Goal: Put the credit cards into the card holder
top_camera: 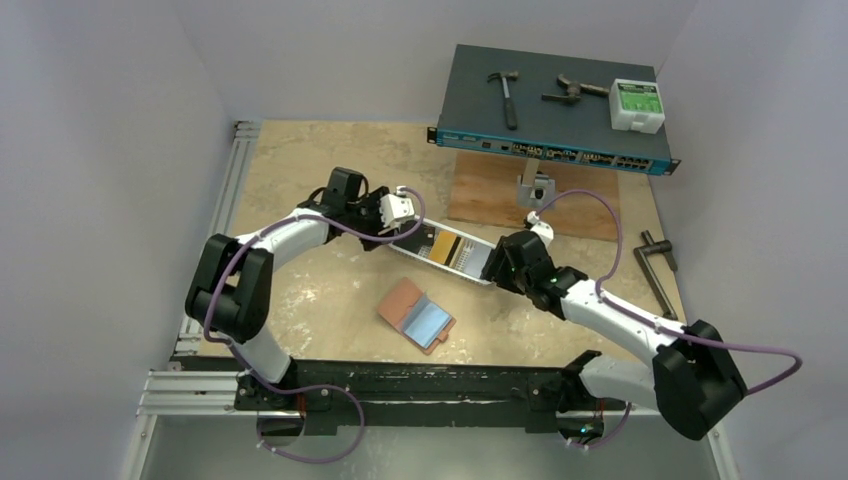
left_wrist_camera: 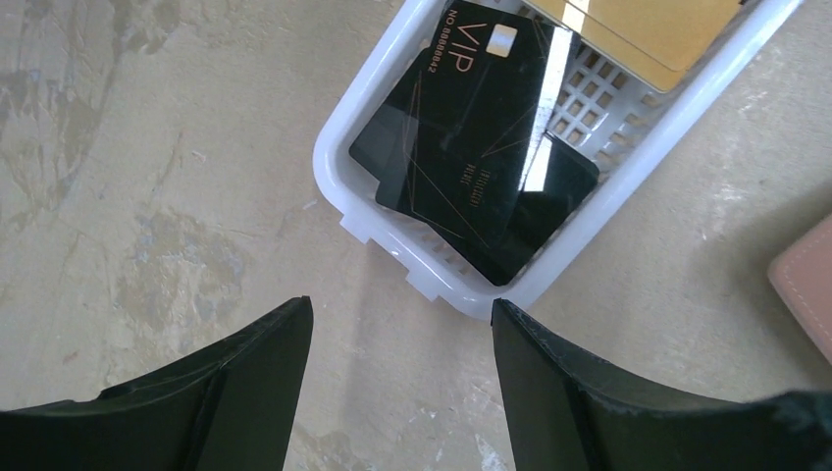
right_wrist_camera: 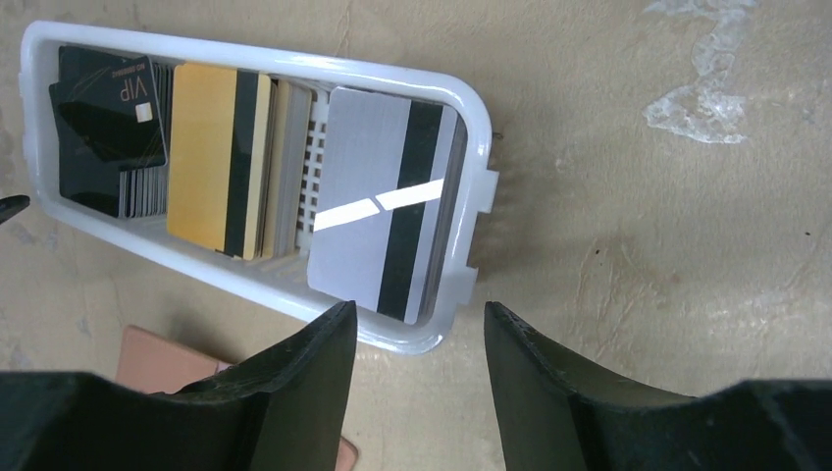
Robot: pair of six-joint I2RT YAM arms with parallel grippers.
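Note:
A white basket [top_camera: 425, 262] lies slanted across the middle of the table, holding black cards [left_wrist_camera: 471, 137], gold cards [right_wrist_camera: 208, 157] and silver cards [right_wrist_camera: 368, 186]. In front of it is the opened brown card holder [top_camera: 398, 300] with a light blue inner leaf [top_camera: 427, 320]. My left gripper hovers at the basket's left end, its fingers apart with only tabletop showing between them. At the opposite end, my right gripper is also open, close to the basket's rim, and a corner of the rim shows between its fingers.
A dark rack unit [top_camera: 560, 100] stands at the back right, with hammers and a white-green box [top_camera: 637, 106] on top. A wooden board [top_camera: 480, 190] lies below it. Dark metal tools [top_camera: 655, 275] rest at the right edge. The table's front left is bare.

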